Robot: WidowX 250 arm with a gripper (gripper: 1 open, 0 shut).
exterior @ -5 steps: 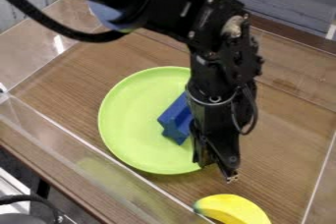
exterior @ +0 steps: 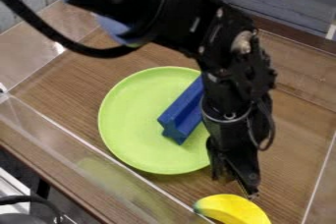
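Observation:
The black arm reaches down from the top, and its gripper (exterior: 234, 174) points at the wooden floor just right of the green plate (exterior: 138, 140), above a yellow banana (exterior: 234, 209). Its fingertips are dark and small; nothing shows between them, and it looks shut. A blue block (exterior: 180, 113) lies on the plate's right part, partly behind the arm.
A clear low wall runs along the near left of the wooden surface (exterior: 79, 81). A blue object (exterior: 110, 28) is partly hidden by the arm at the back. Bare wood lies left of the plate and at the right.
The gripper has shifted slightly right and down in the picture, uncovering more of the blue block. The plate, block and banana are still.

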